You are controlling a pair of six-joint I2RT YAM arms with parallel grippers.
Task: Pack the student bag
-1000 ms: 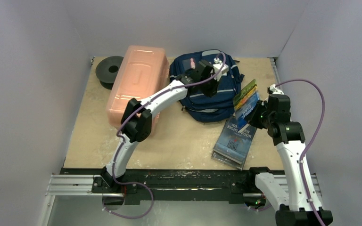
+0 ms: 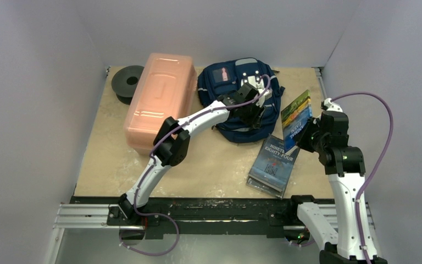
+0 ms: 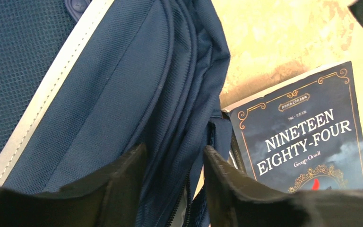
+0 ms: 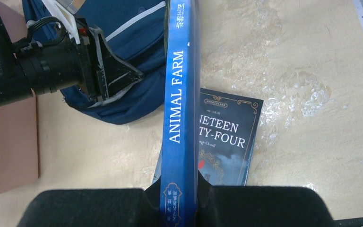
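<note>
The navy backpack (image 2: 225, 82) lies at the back centre, with my left gripper (image 2: 255, 121) over its lower right part. In the left wrist view my left gripper has its fingers apart above the bag's folds and zipper, with nothing seen gripped between them. My right gripper is shut on the blue Animal Farm book (image 4: 182, 94), held on edge right of the bag. The Nineteen Eighty-Four book (image 2: 272, 168) lies on another book on the board at the front right, below the held one.
A pink plastic box (image 2: 159, 93) fills the left part of the board (image 2: 104, 170), with a dark spool (image 2: 120, 82) behind it at the left. Bare board shows at the front centre and back right. Walls bound the sides and back.
My left arm has moved right and toward the front over the bag. My right gripper has moved rightward with the Animal Farm book, away from the backpack.
</note>
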